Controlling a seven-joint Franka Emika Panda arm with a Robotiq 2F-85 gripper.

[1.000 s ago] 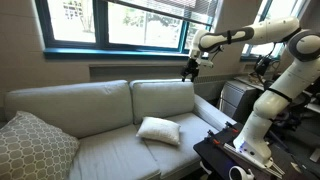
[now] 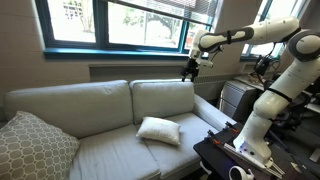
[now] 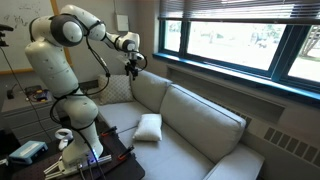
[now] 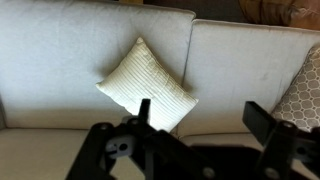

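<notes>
My gripper is open, its dark fingers spread wide at the lower part of the wrist view with nothing held between them. In exterior view 1 the gripper (image 2: 189, 77) hangs high above the right end of the sofa, clear of the cushions. A small cream ribbed pillow (image 4: 148, 85) lies well below it on the sofa seat, tilted diamond-wise in the wrist view. The same pillow (image 2: 159, 130) rests in front of the right back cushion. From the other side, exterior view 2 shows the pillow (image 3: 148, 127) near the middle of the seat.
A larger patterned pillow (image 2: 36, 148) leans at the sofa's left end. The light grey sofa (image 2: 108, 150) stands along the wall under the windows. Beside the arm's base is a dark stand (image 2: 222, 158), and grey drawers (image 2: 238, 98) stand behind the arm.
</notes>
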